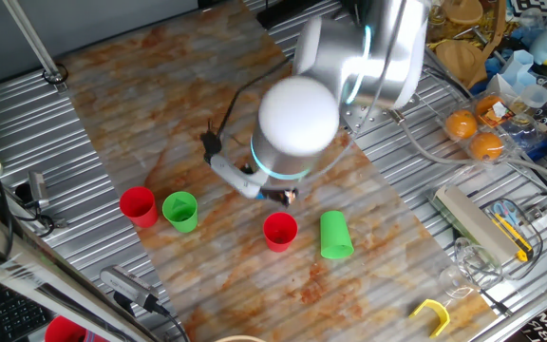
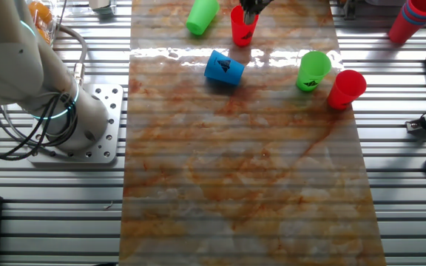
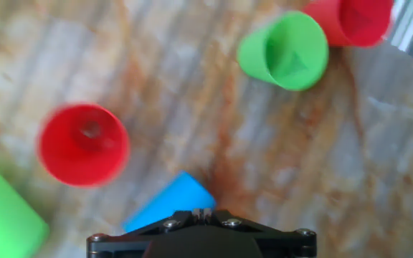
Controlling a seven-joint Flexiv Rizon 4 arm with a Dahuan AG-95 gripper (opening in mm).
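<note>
A blue cup lies on its side on the marbled board; in exterior view 1 the arm hides it. My gripper is shut, with nothing showing between its fingertips, and hangs above the board. The wrist view has the blue cup just past the fingertips, partly covered by them. One red cup stands upright near the gripper. Right of it a green cup lies on its side. On the left are another green cup and another red cup, close together, mouths upward.
Ribbed metal surface borders the marbled board, much of which is bare. A yellow bracket-like piece lies near its front right corner. Stacked cups stand off the board. Wire baskets with orange balls and other items fill the right side.
</note>
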